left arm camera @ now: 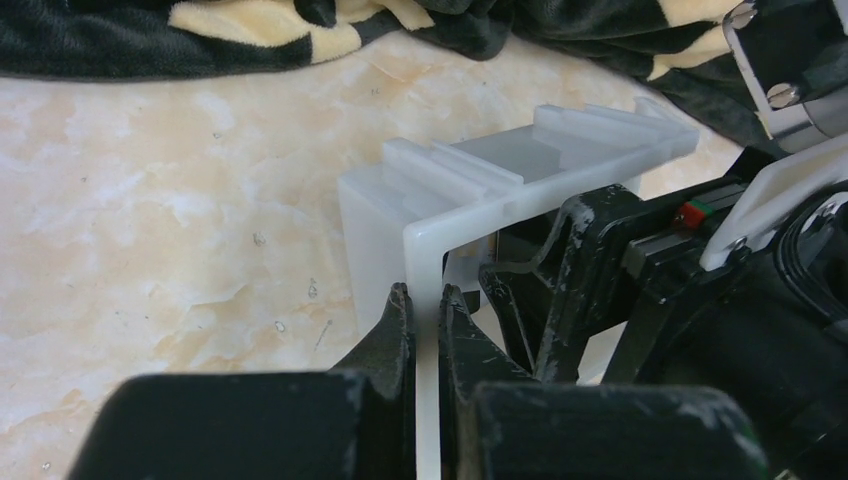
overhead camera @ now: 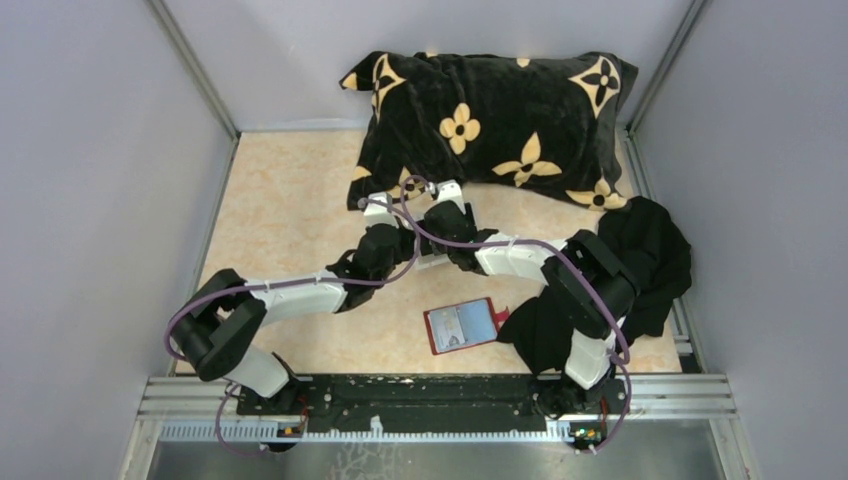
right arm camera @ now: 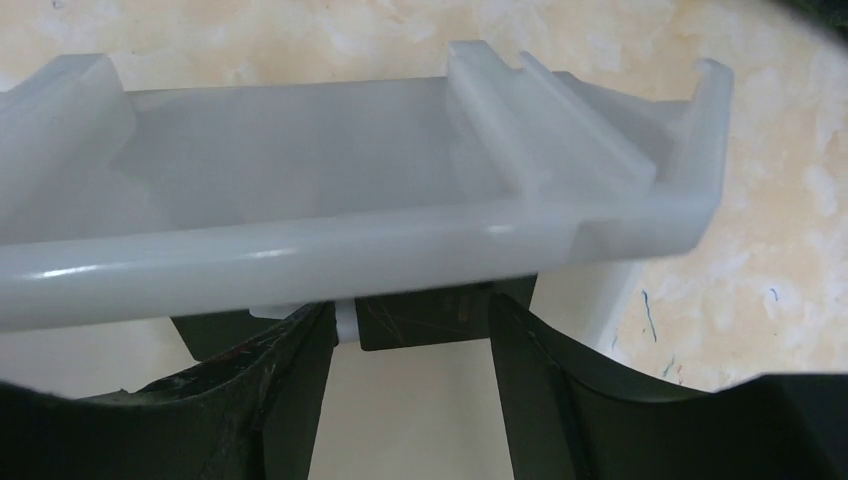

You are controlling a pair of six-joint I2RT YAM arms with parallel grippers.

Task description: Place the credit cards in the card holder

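A white plastic stand (left arm camera: pixel 560 150) has my left gripper shut on its near upright edge. Inside that stand, dark flat pieces, probably cards (right arm camera: pixel 430 322), show below the front rail in the right wrist view. My right gripper is open, its fingertips either side of one dark piece; whether they touch it cannot be told. In the left wrist view, the right fingers (left arm camera: pixel 515 315) reach under the stand's rail. A red-edged holder with clear sleeves (overhead camera: pixel 461 326), perhaps the card holder, lies flat in front of the arms.
A black patterned pillow (overhead camera: pixel 490 120) lies along the back, close behind the stand. Black cloth (overhead camera: pixel 645 260) covers the right side, partly under the right arm. The table (overhead camera: pixel 285 200) is bare on the left.
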